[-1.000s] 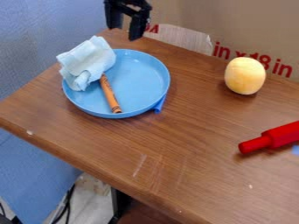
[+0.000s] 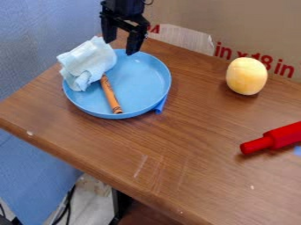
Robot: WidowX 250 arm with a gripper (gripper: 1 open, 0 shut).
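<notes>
My black gripper (image 2: 121, 42) hangs at the top over the back of a blue plate (image 2: 147, 83), with fingers pointing down. On the plate's left side lies a crumpled white cloth (image 2: 84, 63), close to the left finger. An orange stick-like object (image 2: 112, 96) lies on the plate beside the cloth. The gripper looks open, with a gap between its fingers and nothing seen in it.
A yellow round object (image 2: 245, 76) stands at the back right. A red cylinder (image 2: 273, 138) lies at the right. A small blue item (image 2: 161, 105) sits by the plate's edge. The front of the wooden table (image 2: 153, 176) is clear.
The gripper is now lower toward the plate than it was one second ago. The objects look unmoved.
</notes>
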